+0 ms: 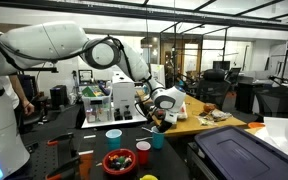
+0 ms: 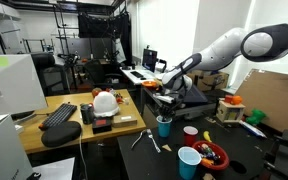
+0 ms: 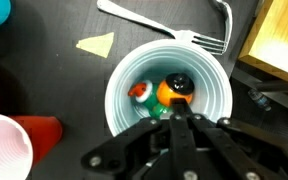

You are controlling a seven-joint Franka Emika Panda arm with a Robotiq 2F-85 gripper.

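Note:
A blue cup stands on the dark table, and my gripper is right over its mouth. From the wrist view, the pale inside of the cup holds a few small things: an orange one with a dark top, something green, and a red-and-white piece. The fingers of my gripper are together, shut, and reach across the near rim toward the orange thing. Nothing shows clearly between them. In the second exterior view the cup stands upright below the gripper.
A fork and a yellow triangle lie beside the cup. Nearby stand a red cup, another blue cup and a red bowl with mixed items. A dark lidded bin fills the right side.

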